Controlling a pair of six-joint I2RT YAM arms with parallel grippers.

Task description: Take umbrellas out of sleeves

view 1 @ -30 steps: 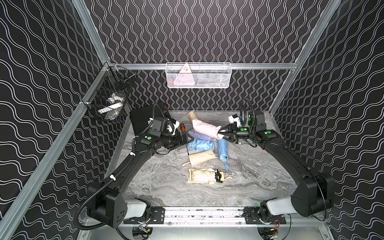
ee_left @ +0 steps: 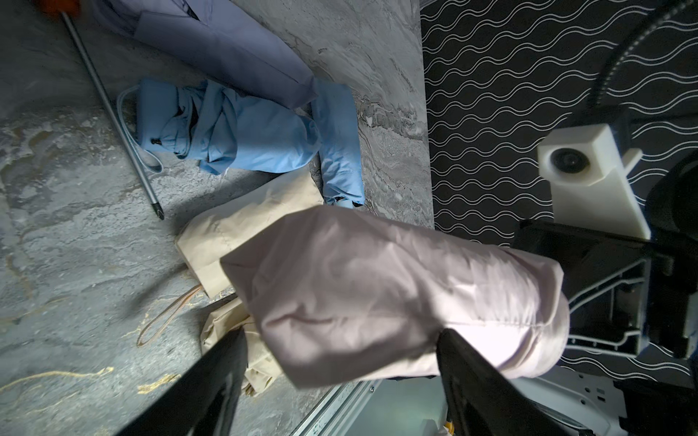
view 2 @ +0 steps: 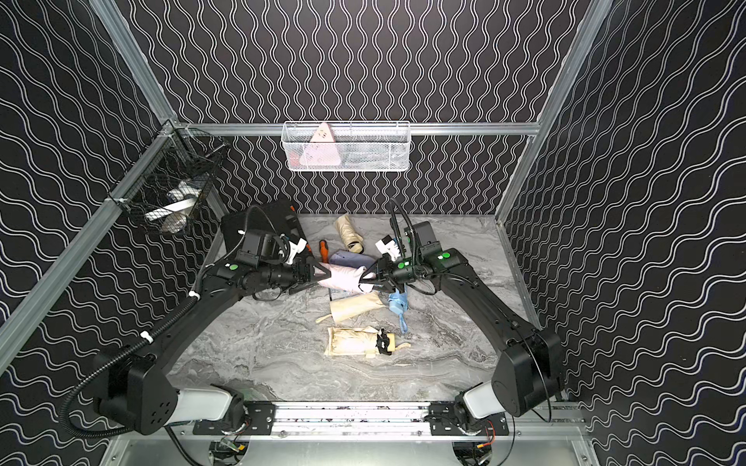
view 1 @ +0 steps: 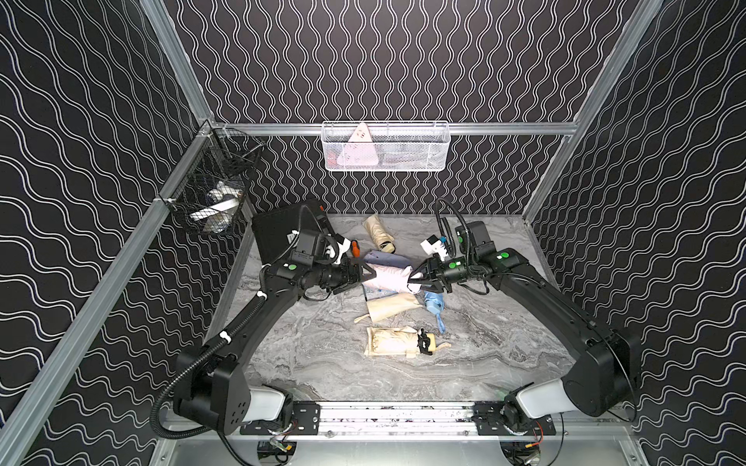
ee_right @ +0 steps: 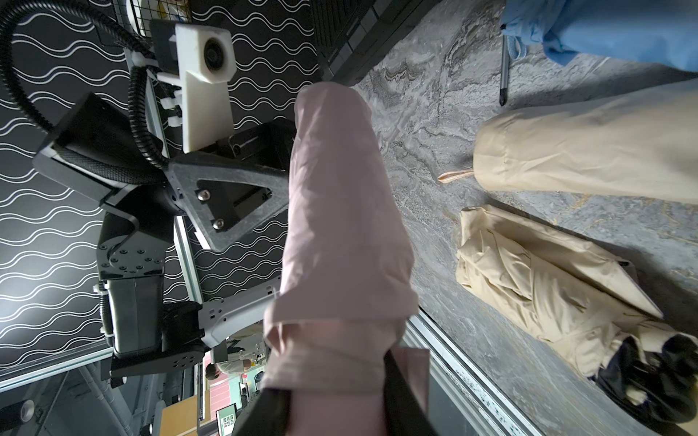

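A pink sleeved umbrella [view 1: 385, 276] hangs level between the grippers. My right gripper [view 1: 415, 281] is shut on one end; in the right wrist view the pink fabric [ee_right: 341, 203] fills the space between its fingers. My left gripper is part open around the umbrella's other, loose-looking end; whether its fingers touch the fabric is unclear. Below lie beige umbrellas [view 1: 392, 341], blue umbrellas [ee_left: 338, 145] and a grey-lilac one [ee_left: 218, 51]. Another beige umbrella [view 1: 379, 233] lies at the back.
A screwdriver [ee_left: 109, 116] lies beside the umbrellas. A black case [view 1: 272, 229] is at the back left, a white wire basket [view 1: 404, 151] on the back rail, and a black basket [view 1: 217, 194] on the left. The front corners of the table are clear.
My right gripper has moved left and down with the pink umbrella, bringing its free end to my left gripper, which has shifted slightly right.
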